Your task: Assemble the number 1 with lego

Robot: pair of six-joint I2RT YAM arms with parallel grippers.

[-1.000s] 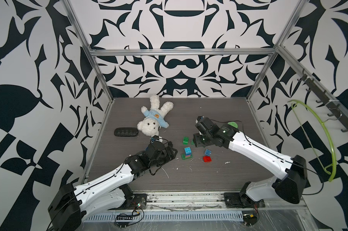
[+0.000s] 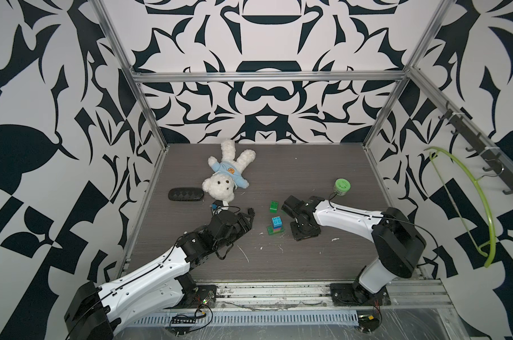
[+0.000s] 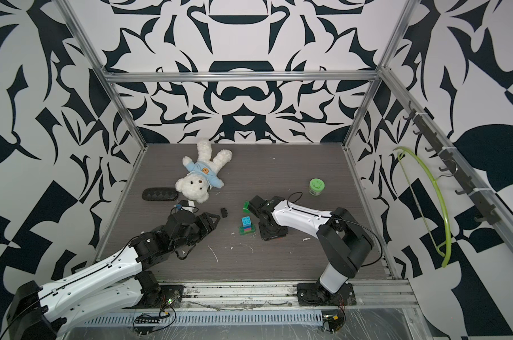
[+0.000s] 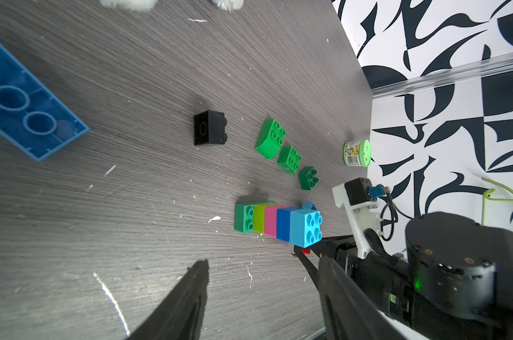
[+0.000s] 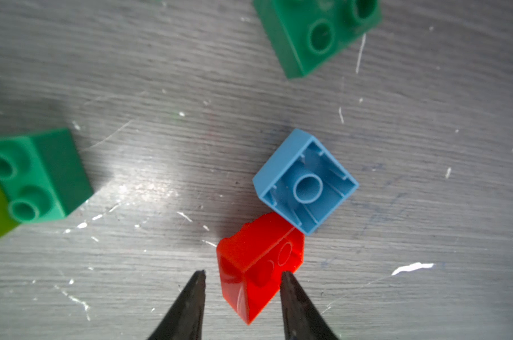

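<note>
In the left wrist view a brick tower (image 4: 276,221) stands on a green base (image 4: 244,218): lime, pink, dark blue, with a light blue brick on top. My right gripper is part open above a red sloped brick (image 5: 256,255); the brick shows between and ahead of its fingertips, and whether they touch it I cannot tell. A light blue brick (image 5: 307,182) lies hollow side up against the red one. Left of the tower my left gripper hangs part open, its gap empty.
Several green bricks (image 4: 289,159) and a black brick (image 4: 209,127) lie behind the tower. A dark blue brick (image 4: 29,102) shows at far left. The teddy bear (image 2: 225,172), black case (image 2: 185,194) and green tub (image 2: 341,186) are farther back.
My right gripper has come down and forward over the red and light blue bricks, hiding them from the top left view. My left arm has drawn back slightly to the left.
</note>
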